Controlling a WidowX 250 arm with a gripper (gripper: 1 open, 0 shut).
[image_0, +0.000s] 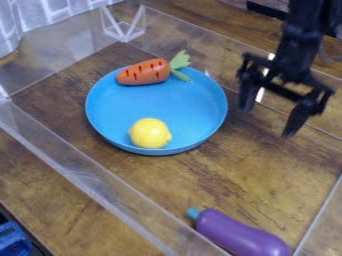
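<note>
My gripper (278, 98) hangs at the upper right, blurred, its dark fingers apart and open with nothing seen between them. It is right of the blue plate (120, 105). A toy carrot (143, 73) rests on the plate's back edge, and a yellow lemon (150, 132) sits on the plate's front part. A purple toy eggplant (241, 234) lies at the bottom right, well below my gripper.
Clear plastic walls (100, 200) border the wooden surface (227, 180). A blue object (11, 243) is at the bottom left corner. The wood between plate and eggplant is clear.
</note>
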